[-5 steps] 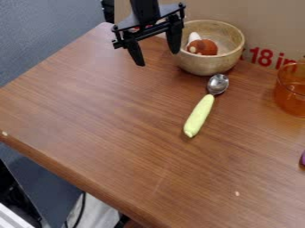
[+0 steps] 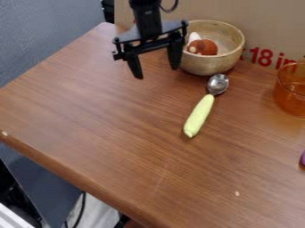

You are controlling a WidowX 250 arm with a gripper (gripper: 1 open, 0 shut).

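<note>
My gripper [image 2: 155, 68] hangs at the top centre over the wooden table [image 2: 107, 134], its two fingers apart with nothing between them, just left of a pale bowl [image 2: 222, 61]. In the bowl lie a reddish-brown round item [image 2: 205, 47] and a white item [image 2: 193, 38]. Below and right of the gripper, a spoon with a silver head [image 2: 218, 84] and a pale yellow-green handle [image 2: 198, 116] lies on the table.
An orange translucent container [image 2: 290, 89] stands at the right edge. A small purple object at the lower right edge is mostly cut off. The left and lower table is clear. A cardboard backdrop [image 2: 268, 22] stands behind.
My gripper has moved slightly downward in the view over the last second, still open. The objects on the table have not moved.
</note>
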